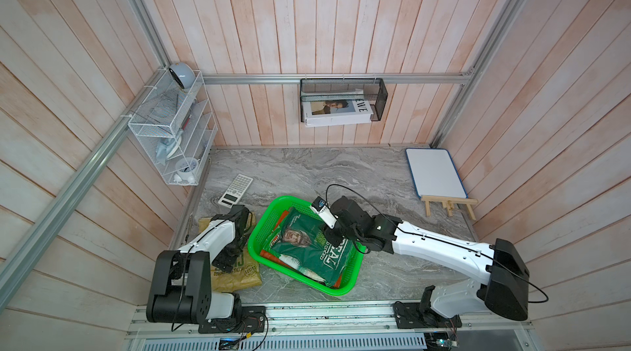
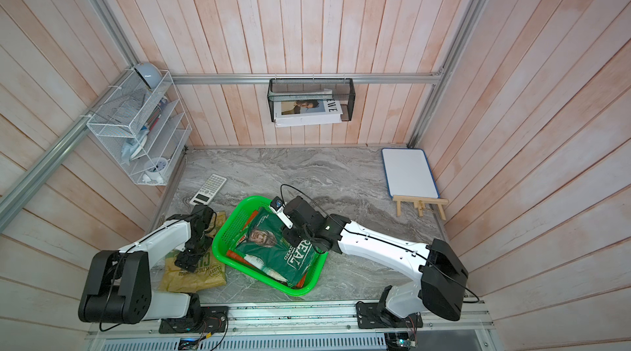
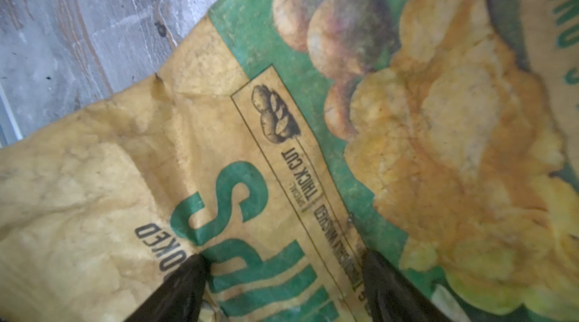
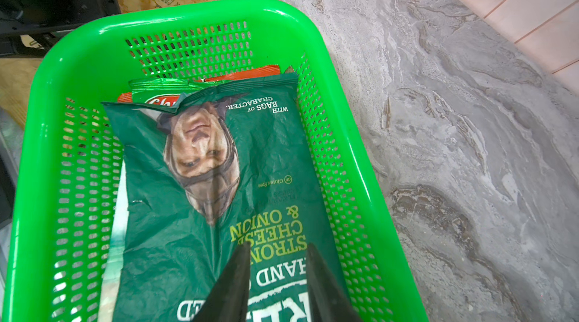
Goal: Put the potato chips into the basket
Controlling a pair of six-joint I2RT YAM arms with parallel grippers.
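Note:
A yellow-brown chips bag (image 1: pixel 238 276) lies flat on the counter left of the basket. Close over its printed face, my left gripper stands open, one dark fingertip on each side of the lettering, and the bag fills most of the left wrist view. The green basket (image 4: pixel 355 153) holds a dark green chips bag (image 4: pixel 162 213) on top, with an orange-red packet (image 4: pixel 259 73) and a bright green packet (image 4: pixel 147 88) showing beneath it. Above the dark green bag hangs my right gripper, its blurred fingers apart and nothing visible between them.
A white calculator-like device (image 1: pixel 235 190) lies behind the yellow-brown bag. The whiteboard (image 1: pixel 435 173) on a wooden easel stands at the right. A white wire rack (image 1: pixel 174 124) hangs on the left wall. Counter behind and right of the basket is clear.

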